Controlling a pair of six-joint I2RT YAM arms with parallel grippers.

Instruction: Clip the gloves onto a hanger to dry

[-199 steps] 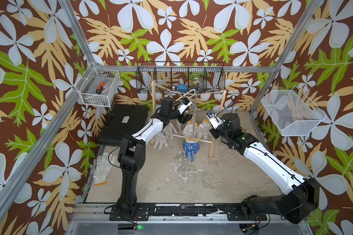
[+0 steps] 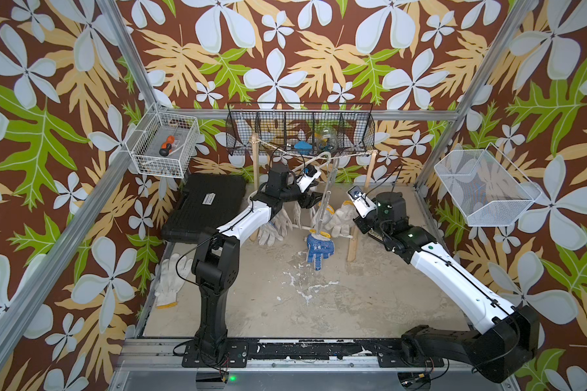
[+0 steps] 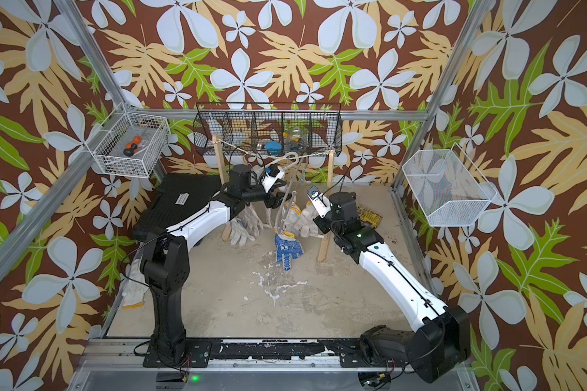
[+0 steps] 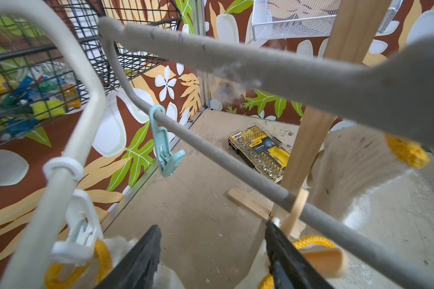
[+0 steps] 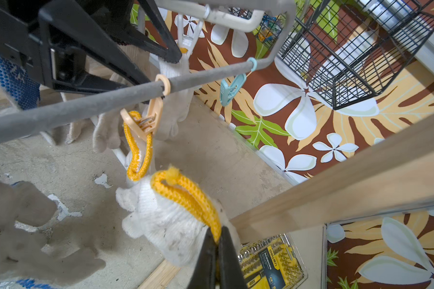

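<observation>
The hanger [image 2: 327, 170] hangs between two wooden posts, with white gloves and a blue dotted glove [image 2: 319, 249] below. My left gripper is open beside the hanger's bars. A cyan clip [image 5: 230, 90] hangs on the grey bar; a peach clip [image 5: 149, 120] grips a glove's yellow cuff. My right gripper is shut on the yellow cuff [image 5: 188, 197] of a white glove [image 5: 164, 221], under that bar.
A black wire basket [image 2: 300, 117] is behind the rack, a black case [image 2: 202, 208] at left, a bit set [image 4: 260, 149] behind a wooden post. A loose glove [image 2: 171, 280] lies front left.
Both arms have shifted slightly, the right one a little toward the right. The hanger and blue glove have swung slightly.
</observation>
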